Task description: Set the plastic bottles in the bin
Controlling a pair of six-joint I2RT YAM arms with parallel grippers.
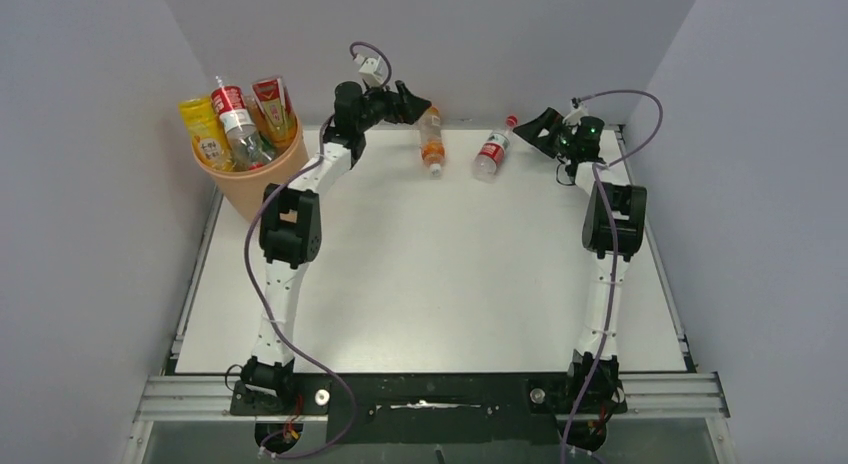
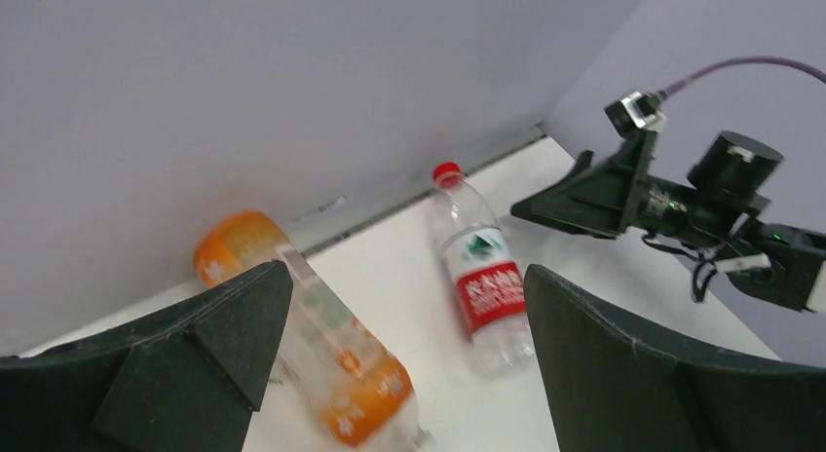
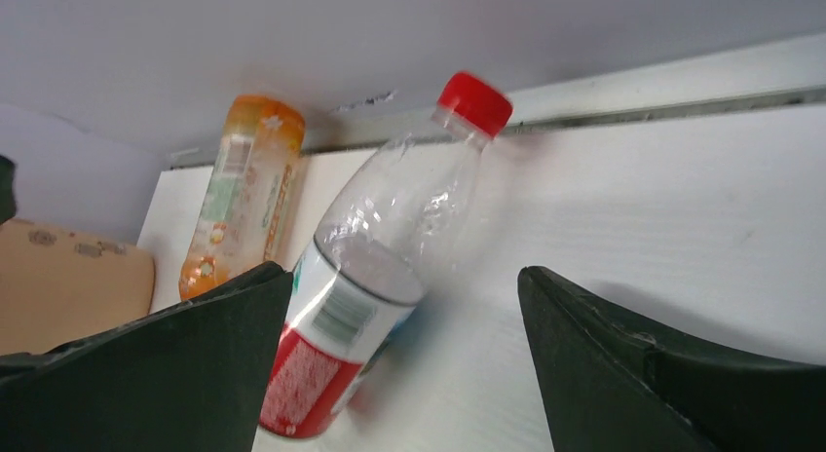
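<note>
Two bottles lie apart at the back of the white table: an orange-labelled one point(image 1: 431, 141) and a clear one with red cap and red-white label point(image 1: 493, 151), also filling the middle of the right wrist view point(image 3: 351, 306). My left gripper point(image 1: 410, 102) is open above the orange bottle's top end, nothing between its fingers. My right gripper point(image 1: 532, 131) hangs open just right of the clear bottle's cap end, its fingers apart, with the bottle beyond and between them in the wrist view. The bin point(image 1: 250, 194) at the back left holds several bottles and packs.
Grey walls point(image 1: 700, 234) bound the table at the back and sides; the back wall is close behind both bottles and grippers. The table's middle and front point(image 1: 435, 274) are clear.
</note>
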